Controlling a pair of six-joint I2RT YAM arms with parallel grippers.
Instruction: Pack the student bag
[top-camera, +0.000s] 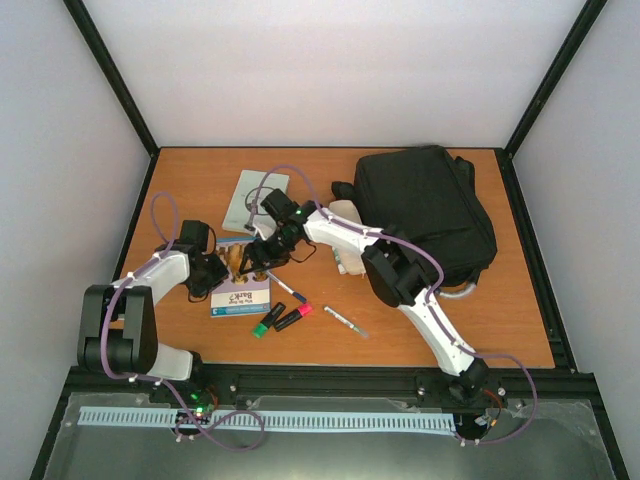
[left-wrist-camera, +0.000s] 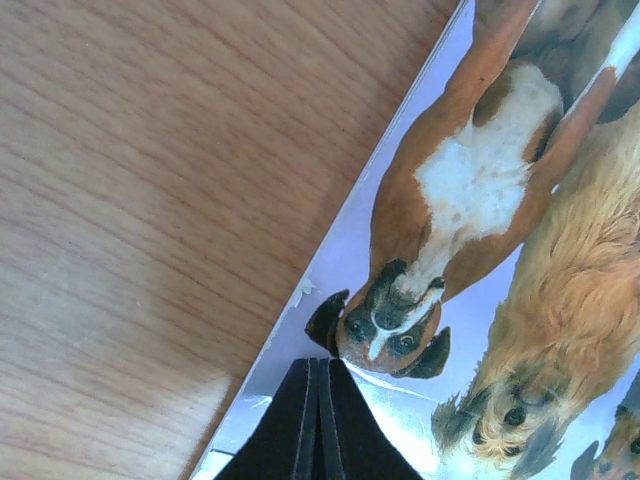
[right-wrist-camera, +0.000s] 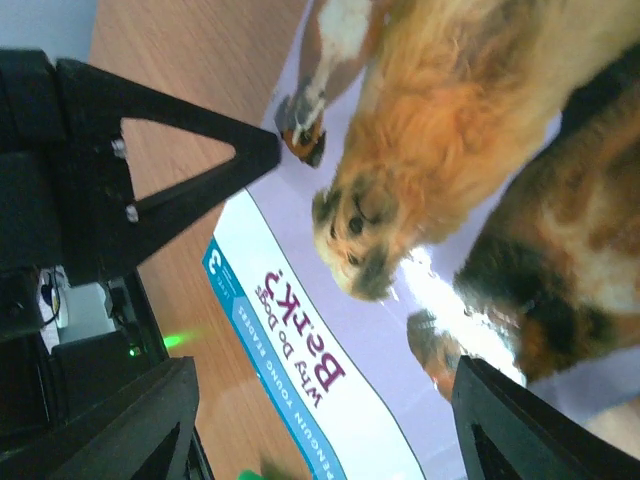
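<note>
A book with dogs on its cover (top-camera: 240, 296) lies on the table (top-camera: 180, 330) between both grippers; the right wrist view shows its white title band (right-wrist-camera: 310, 360). My left gripper is shut at the book's edge, nothing visible between its fingers. My right gripper (top-camera: 250, 264) is over the book's other side, its fingers (right-wrist-camera: 130, 430) apart with the cover between and below them; whether they touch it is unclear. The black student bag (top-camera: 420, 210) lies at the right.
A grey notebook (top-camera: 250, 190) lies behind the book. Several markers, among them a green one (top-camera: 268, 320) and a white pen (top-camera: 345, 322), lie in front and right. A pale pouch (top-camera: 350, 260) is beside the bag. The front right is otherwise clear.
</note>
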